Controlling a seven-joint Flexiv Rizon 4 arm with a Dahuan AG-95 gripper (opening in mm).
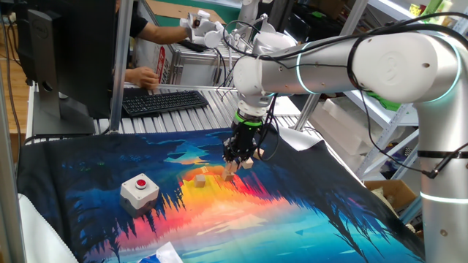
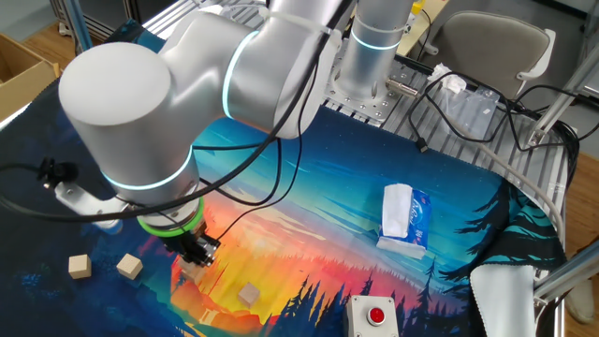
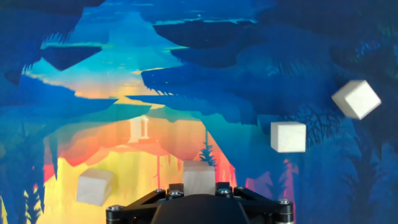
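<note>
My gripper points down over the mat, with its fingertips [image 3: 176, 188] drawn in against both sides of a small wooden block [image 3: 199, 180]. In exterior view 1 a tan block shows at the tips of the dark gripper [image 1: 232, 159], directly over or against another block [image 1: 228, 176]; the exact contact is hidden. Another block [image 3: 94, 186] lies to the left in the wrist view. Two more blocks, a nearer one [image 3: 288, 137] and a farther one [image 3: 356, 99], rest apart to the right.
A box with a red button [image 1: 140, 193] stands on the printed mat [image 1: 241, 226]. A tissue packet [image 2: 405, 220] lies on the mat's other side. A keyboard [image 1: 164, 103] and monitor [image 1: 77, 66] stand behind the mat. Its middle and front are largely clear.
</note>
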